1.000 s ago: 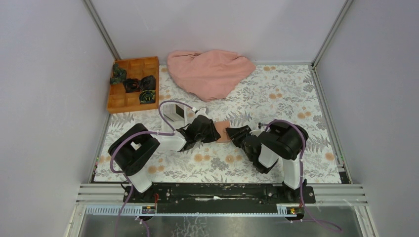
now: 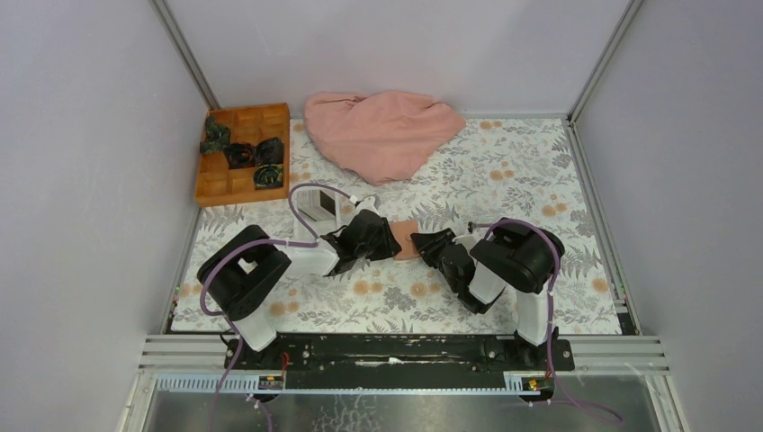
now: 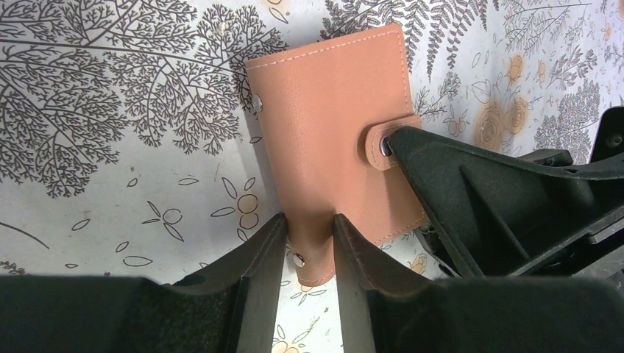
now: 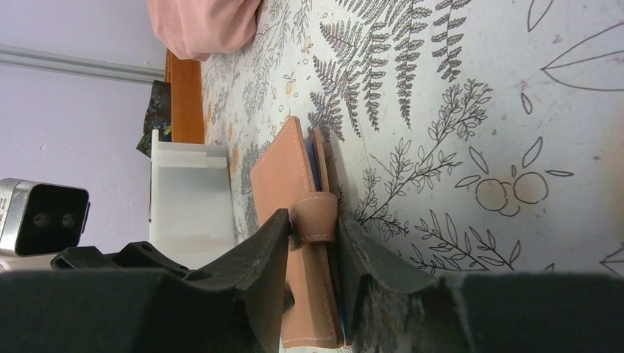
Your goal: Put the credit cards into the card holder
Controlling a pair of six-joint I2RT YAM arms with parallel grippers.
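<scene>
The tan leather card holder (image 2: 405,232) is held between my two grippers at the table's middle. In the left wrist view, the card holder (image 3: 327,125) has its stitched face and snap strap (image 3: 381,147) visible. My left gripper is shut on its spine end, which is creased between the fingers. In the right wrist view, my right gripper is shut on the strap side of the card holder (image 4: 276,173), with the strap folded over the edge. A bluish card edge (image 4: 313,163) shows between the leather flaps.
A white rack (image 2: 317,205) stands just behind the left arm. Further back left is an orange-brown compartment tray (image 2: 207,187) with dark items in it. A pink cloth (image 2: 382,130) lies at the back. The table's right side is clear.
Over the last second, my right arm has shifted very slightly. The left arm and card holder look unmoved.
</scene>
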